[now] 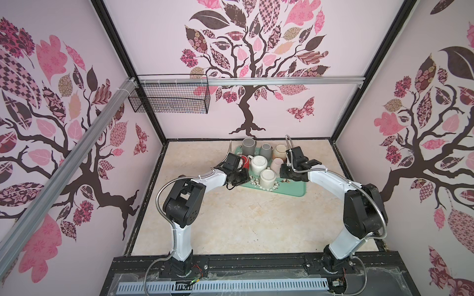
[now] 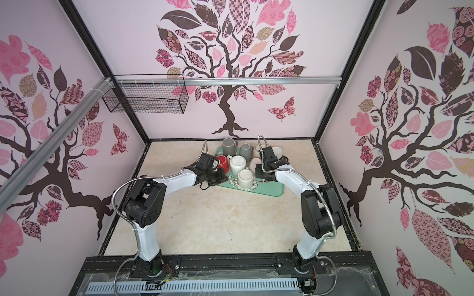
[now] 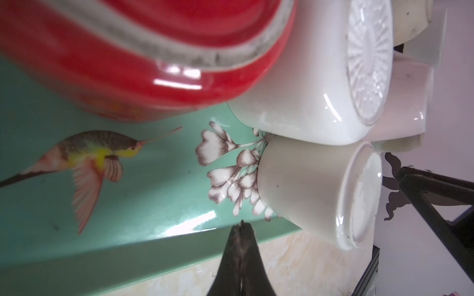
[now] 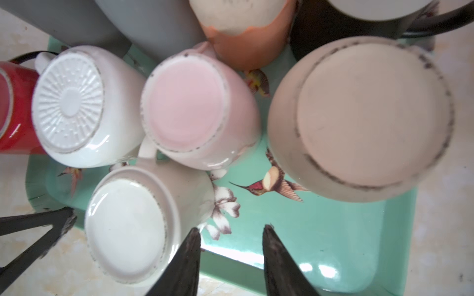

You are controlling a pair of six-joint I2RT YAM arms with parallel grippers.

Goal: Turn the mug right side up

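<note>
Several mugs stand base up on a green tray [image 4: 345,236]. The cream mug [image 4: 126,222] is at the tray's front; beside it are a white mug [image 4: 69,98], a pink mug [image 4: 190,103] and a red mug [image 3: 163,64]. Which one the task means cannot be told. My left gripper is shut, nothing visible between its fingers, low over the front edge left of the cream mug. My right gripper has its fingers apart, with tray and table seen between them; its left finger [image 4: 190,256] is close to the cream mug's right side, contact unclear.
A large beige mug [image 4: 370,113] stands at the right, with an orange-and-cream cup [image 4: 249,39] and grey mugs [image 1: 248,144] behind. The tray's front right is bare. Open table [image 1: 237,222] lies in front.
</note>
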